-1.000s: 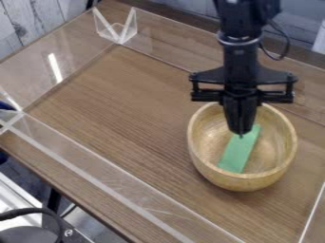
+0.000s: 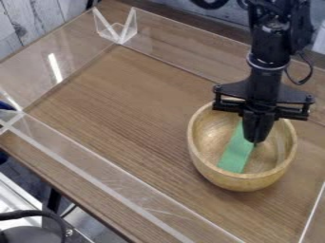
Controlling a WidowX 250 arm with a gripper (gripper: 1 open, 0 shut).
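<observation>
A tan bowl (image 2: 211,169) sits on the wooden table at the right. Inside it lies a flat green object (image 2: 237,152), its upper end hidden under the gripper. My black gripper (image 2: 258,130) hangs pointing down over the back half of the bowl, its fingertips low inside or just above it. It looks shut, and I cannot see anything held between the fingers.
The wooden table (image 2: 121,128) has wide free room left and in front of the bowl. Clear plastic pieces (image 2: 117,27) stand at the back left. A black cable or part (image 2: 32,218) is at the bottom left.
The arm has shifted a little to the right over the bowl. The bowl and green object look nearly unmoved.
</observation>
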